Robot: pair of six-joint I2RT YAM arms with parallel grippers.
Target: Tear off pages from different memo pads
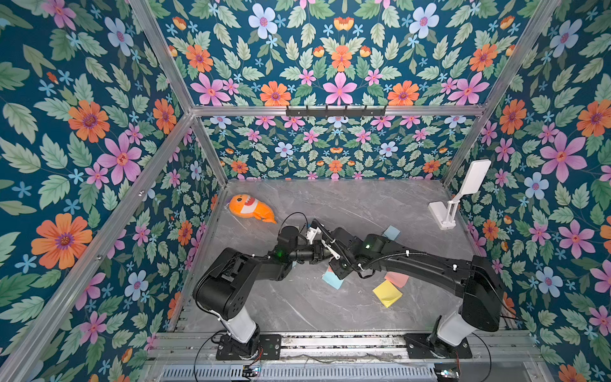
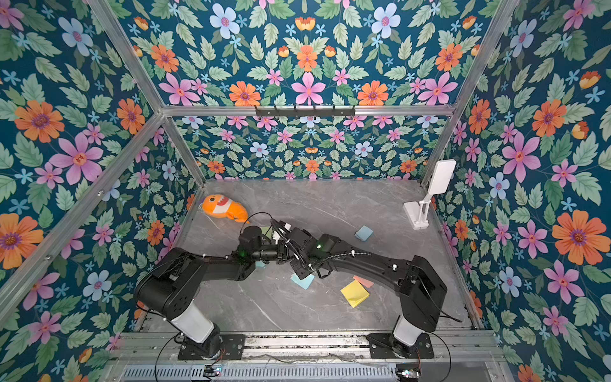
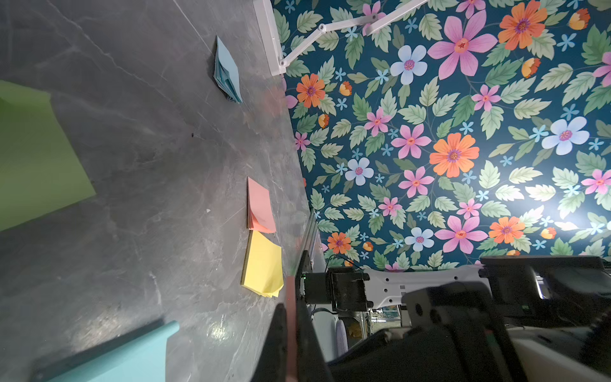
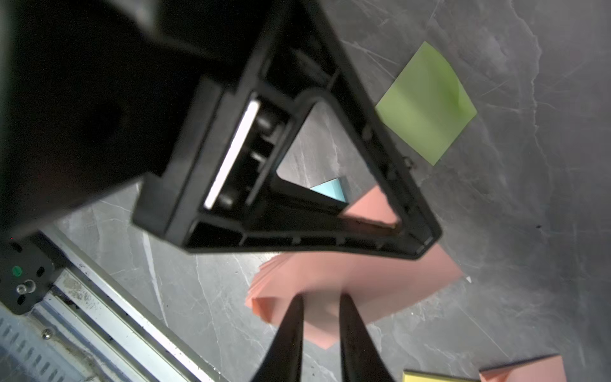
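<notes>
My left gripper is shut on a pink memo pad, seen edge-on as a thin pink strip in the left wrist view. In the right wrist view that pink memo pad (image 4: pixel 382 280) hangs below the black left finger frame, its sheets fanned at one corner. My right gripper is open, its narrow fingers (image 4: pixel 289 347) reaching over the pink paper; whether either touches it is hard to tell. Both grippers meet near mid-table in the top views. A yellow pad (image 1: pixel 387 293), a second pink pad (image 3: pixel 259 207) and a blue pad (image 1: pixel 390 233) lie on the table.
A loose green sheet (image 4: pixel 426 105) and a light-blue sheet (image 2: pixel 303 280) lie around the grippers. An orange plush toy (image 1: pixel 250 207) is at the back left, and a white lamp (image 1: pixel 459 194) at the back right. The front of the table is mostly bare.
</notes>
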